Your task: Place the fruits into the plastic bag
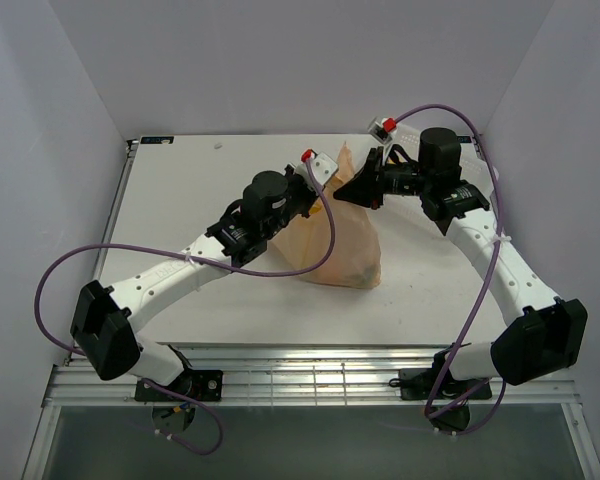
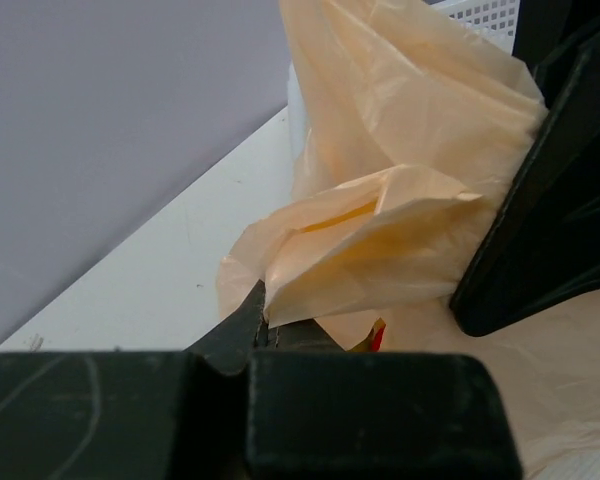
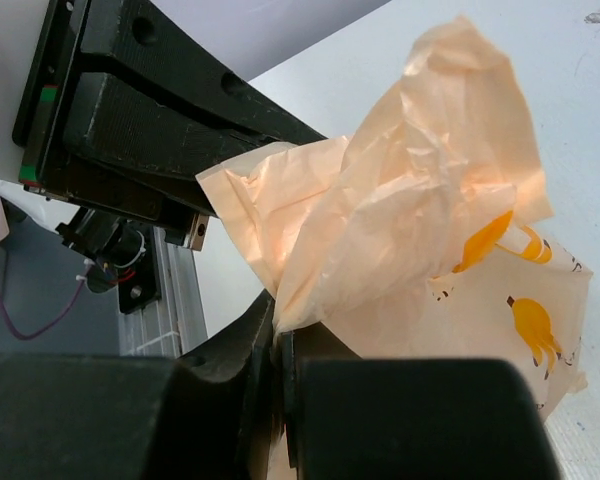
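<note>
A peach plastic bag (image 1: 335,250) stands between my grippers, its crumpled top upright and printed orange shapes (image 3: 533,330) on its side in the right wrist view. My left gripper is shut at the bag's upper edge; whether plastic is between its fingers is hard to tell. My right gripper is shut on the bag's top, with crumpled film rising from between its fingers. A small red patch (image 2: 378,335) shows behind the bag's folds in the left wrist view; the bag's contents are otherwise mostly hidden.
A white perforated basket (image 1: 410,140) sits at the back right, partly behind the right arm. The white table (image 1: 170,190) is clear on the left and along the front. Grey walls surround it.
</note>
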